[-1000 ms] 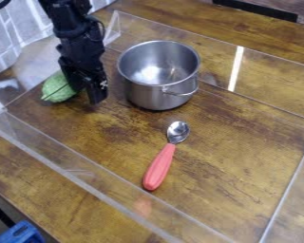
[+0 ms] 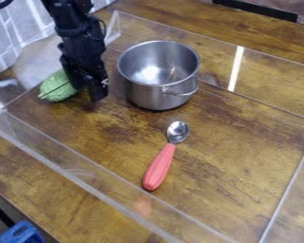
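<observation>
My black gripper [image 2: 83, 81] is low at the upper left, over a green object [image 2: 56, 88] that lies on the wooden table. Its fingers come down beside and in front of that object; whether they are open or closed on it is unclear. Just right of the gripper stands a steel pot [image 2: 159, 76]. A spoon with a red handle [image 2: 159, 166] lies on the table below the pot, bowl end upward in the view.
Clear transparent walls border the table [image 2: 243, 161] on the left and right. A blue object [image 2: 22, 233] shows at the bottom left corner. The right of the table is bare.
The gripper and green object have shifted very slightly; the pot and spoon have not moved.
</observation>
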